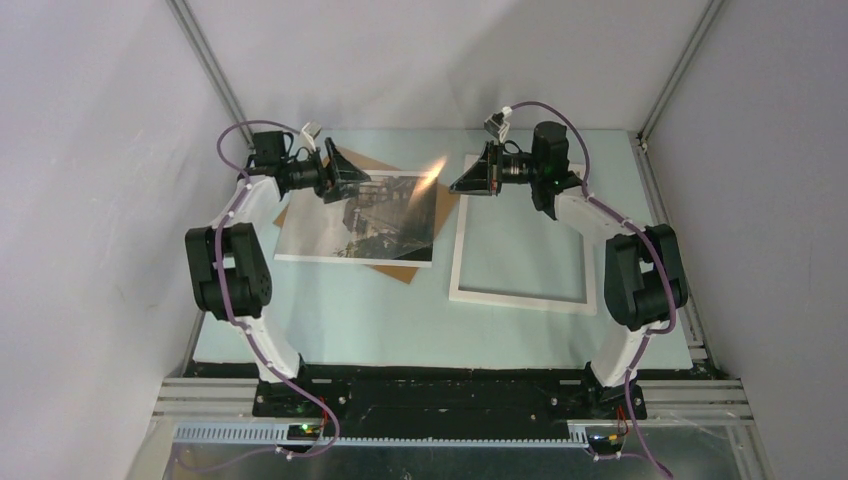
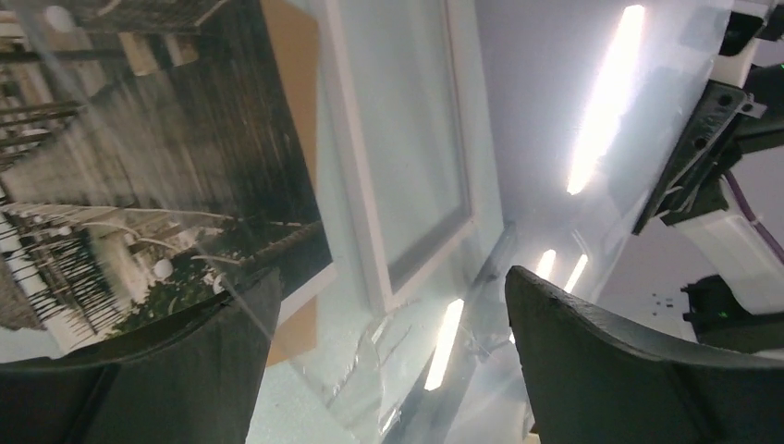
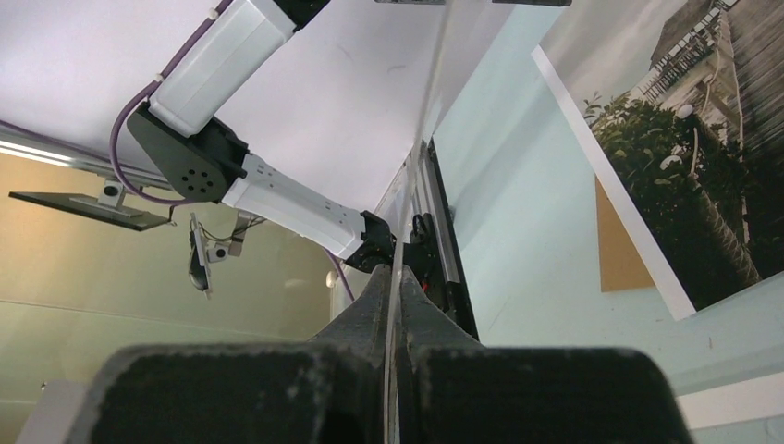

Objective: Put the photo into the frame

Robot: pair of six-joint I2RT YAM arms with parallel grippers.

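Note:
The photo point(image 1: 384, 220) lies on a brown board point(image 1: 415, 265) at centre-left. The white frame point(image 1: 523, 300) lies empty to its right. My right gripper point(image 1: 468, 176) is shut on a thin transparent sheet point(image 3: 403, 231), seen edge-on between its fingers in the right wrist view and spreading across the left wrist view with glare on it. My left gripper point(image 1: 337, 168) stands open over the photo's upper left, its fingers point(image 2: 148, 388) either side of the sheet's lower part in view; whether they touch it I cannot tell.
Pale table point(image 1: 390, 330) is clear in front of the photo and frame. White walls enclose the back and both sides.

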